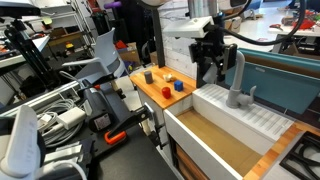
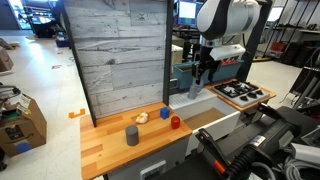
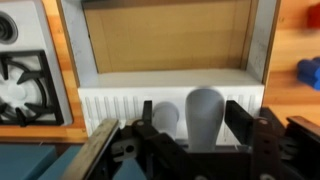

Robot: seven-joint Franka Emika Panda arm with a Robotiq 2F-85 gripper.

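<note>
A grey tap-like fixture [image 1: 238, 88] stands on the white ribbed strip [image 1: 258, 118] behind an open, brown-floored basin [image 1: 215, 138]. My gripper hangs over that strip, its fingers apart. In the wrist view a rounded grey upright piece [image 3: 205, 112] shows in the gap, closer to the right finger; whether either finger touches it cannot be seen. A smaller grey round piece [image 3: 165, 118] lies to its left, farther from the camera. From the side, the arm's dark body partly hides the fingertips.
On the wooden counter stand a red cup [image 2: 175, 122], a blue block [image 2: 164, 113] and a grey cup [image 2: 132, 134]. A stove [image 1: 302, 153] lies at the opposite end. The basin is empty. A teal panel [image 1: 280, 82] rises behind the strip.
</note>
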